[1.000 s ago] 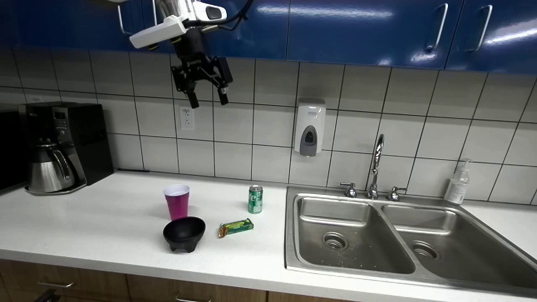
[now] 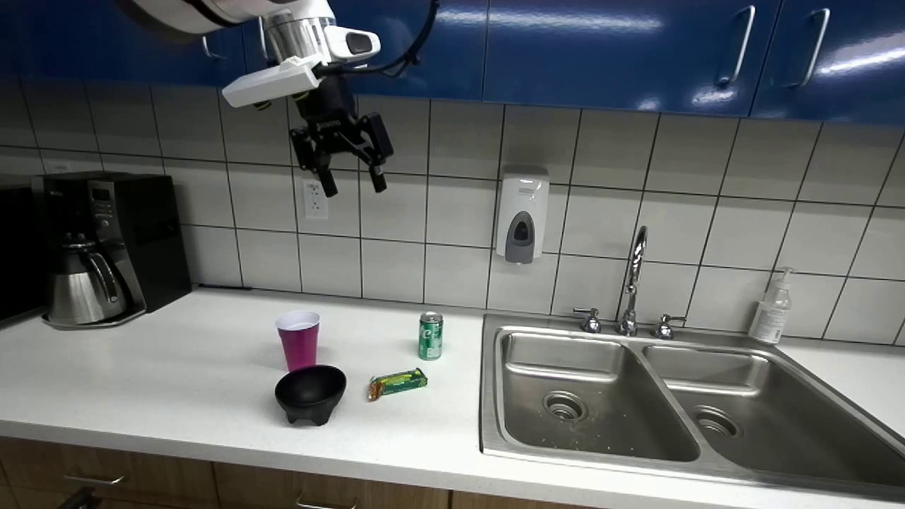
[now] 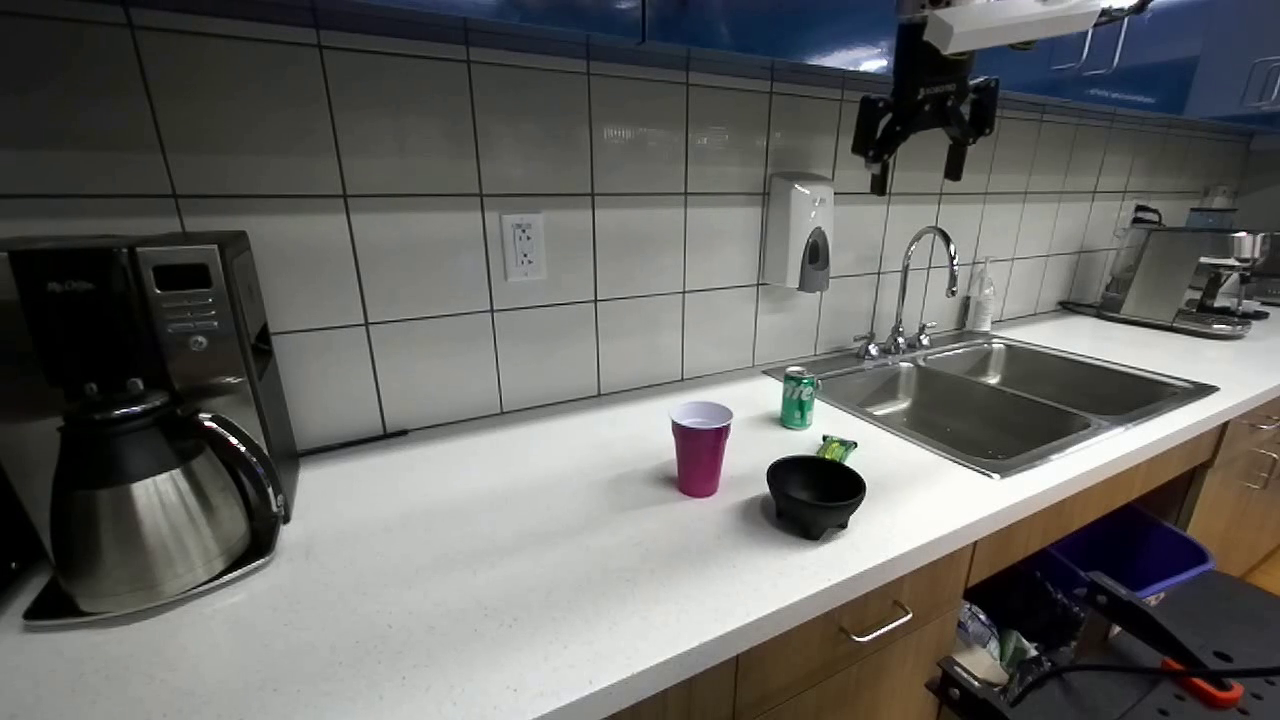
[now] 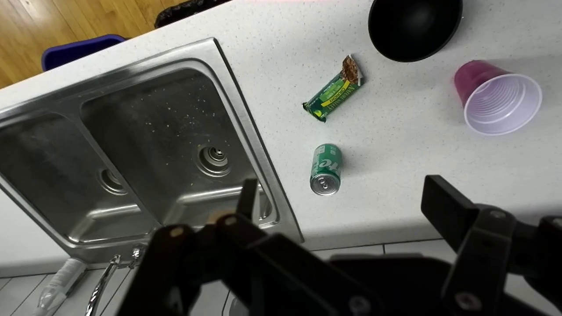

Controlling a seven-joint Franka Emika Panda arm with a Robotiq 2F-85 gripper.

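High above the counter, my gripper hangs open, fingers pointing down and nothing between them. Its two fingers stand wide apart in the wrist view. Below, on the white counter, a magenta cup with a white inside stands upright. A black footed bowl sits in front of it, empty as seen from the wrist. To the bowl's right lies a green wrapped bar with a brown end. Behind the bar a green soda can is upright. The gripper touches none of these.
A double steel sink with a faucet lies right of the can. At the far left stands a coffee maker. Blue cabinets hang above, close to the arm. The counter between coffee maker and cup is clear.
My gripper has come down slightly, still open and empty. The cup, bowl, bar and can have not moved.
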